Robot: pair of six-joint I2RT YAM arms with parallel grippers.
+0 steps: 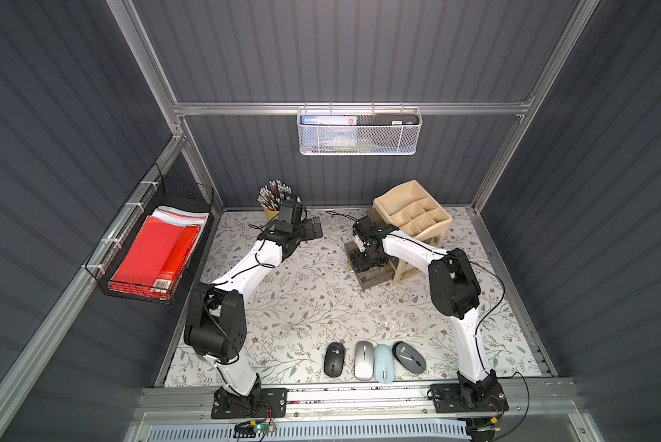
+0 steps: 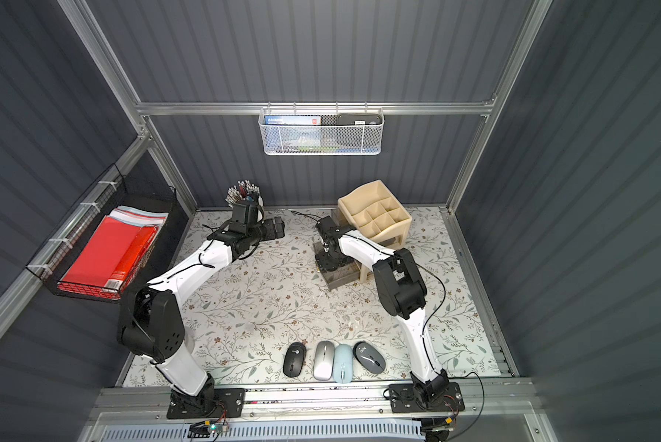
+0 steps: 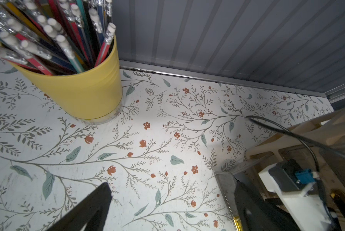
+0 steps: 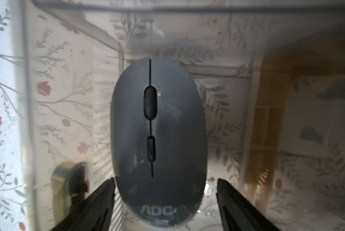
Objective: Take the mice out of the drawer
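In the right wrist view a dark grey mouse (image 4: 161, 127) with an AOC mark lies in the clear drawer (image 4: 72, 88), close to its side wall. My right gripper is open, its two fingers standing on either side of the mouse's marked end. From above, that gripper covers most of the pulled-out drawer (image 1: 377, 277). A black mouse (image 1: 334, 359), a silver mouse (image 1: 363, 360), a light blue mouse (image 1: 383, 364) and a dark grey mouse (image 1: 409, 357) lie along the table's front edge. My left gripper stands open and empty over bare table.
A beige organizer (image 1: 413, 210) with the drawer stands at the back right. The yellow pencil cup (image 3: 84, 88) is beyond the left gripper. The middle of the table (image 1: 308, 309) is clear.
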